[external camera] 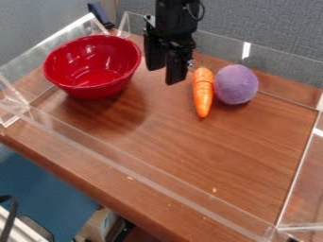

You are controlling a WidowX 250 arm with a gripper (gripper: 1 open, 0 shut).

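Observation:
My black gripper (169,59) hangs at the back centre, pointing down, above the wooden table between a red bowl and a carrot; its fingers look spread apart, with nothing visible between them. The red bowl (91,66) sits at the back left. An orange carrot (203,93) lies lengthwise to the right of the gripper, beside a purple round object (236,83).
Clear plastic walls border the wooden table (177,170). Its front and middle are bare. Beyond the left edge are a blue surface and some cables and parts at the lower left.

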